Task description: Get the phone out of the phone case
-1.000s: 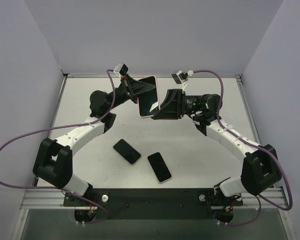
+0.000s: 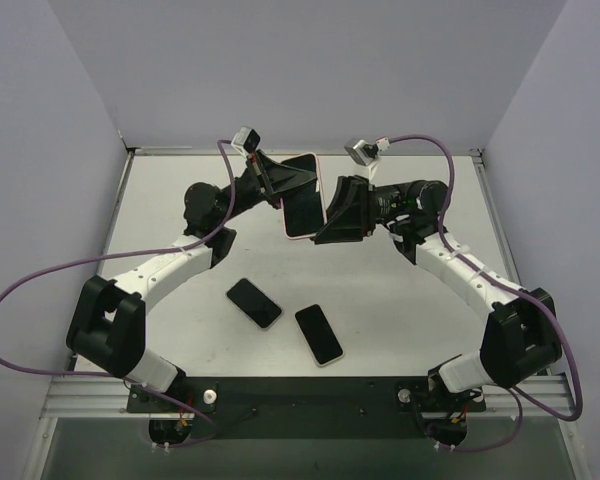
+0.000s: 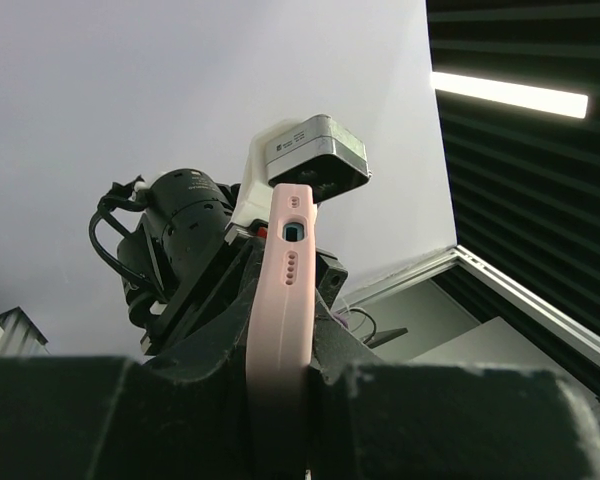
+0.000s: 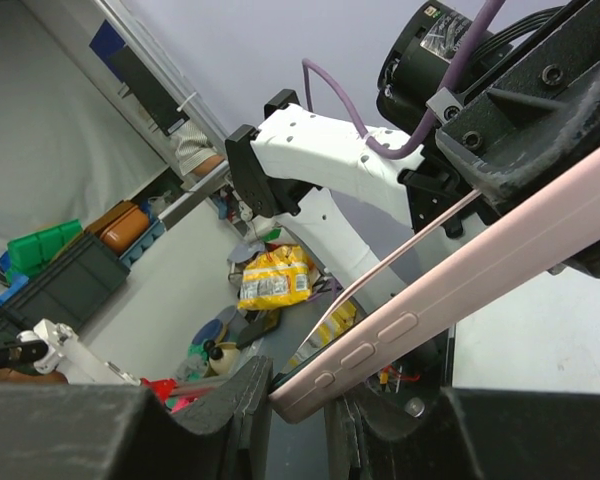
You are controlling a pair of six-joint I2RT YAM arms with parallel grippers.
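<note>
A phone in a pale pink case (image 2: 302, 208) is held up between both arms in the top view. My left gripper (image 2: 280, 180) is shut on its upper part; my right gripper (image 2: 335, 220) is shut on its lower part. In the left wrist view the pink case (image 3: 280, 380) stands edge-on between the fingers. In the right wrist view the case (image 4: 480, 260) runs diagonally from the fingertips, with its far edge a thin pink line beyond the near edge, the phone's glossy screen showing between them.
Two dark phones lie on the white table (image 2: 170, 330) below the grippers, one at left (image 2: 253, 302) and one nearer the front (image 2: 319, 334). The table's right part is clear under the arm. Grey walls stand on either side.
Both grippers and the held phone have shifted slightly to the right over the last second. The phones on the table have not moved.
</note>
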